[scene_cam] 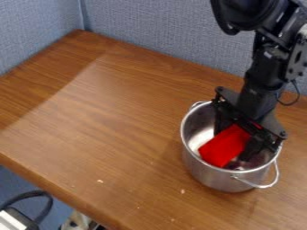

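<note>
A steel pot point(214, 177) with wire handles stands on the wooden table point(108, 135) at the right. Inside it lies a red block point(224, 144), tilted. My black gripper point(240, 132) reaches down from the upper right into the pot, over the block. Its fingertips are partly hidden, and whether they grip the block I cannot tell.
The table is bare to the left and toward the back. Grey padded walls point(156, 22) rise behind it. A black cable point(39, 198) and some hardware sit off the table's lower left corner.
</note>
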